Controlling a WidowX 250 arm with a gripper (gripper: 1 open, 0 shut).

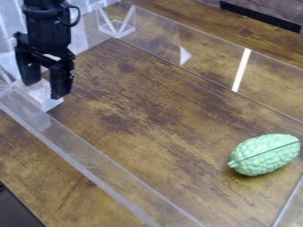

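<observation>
My black gripper (45, 82) hangs at the upper left, lowered over a small pale speckled block (46, 99) in the corner by the clear wall; its open fingers straddle the block, which is partly hidden behind them. A light green, bumpy melon-like object (263, 154) lies on the wooden floor at the right, well away from the gripper.
Transparent walls (106, 173) enclose the wooden work area (160, 111) on the visible sides. The middle of the floor is clear. A dark item (267, 7) is at the top right, outside the walls.
</observation>
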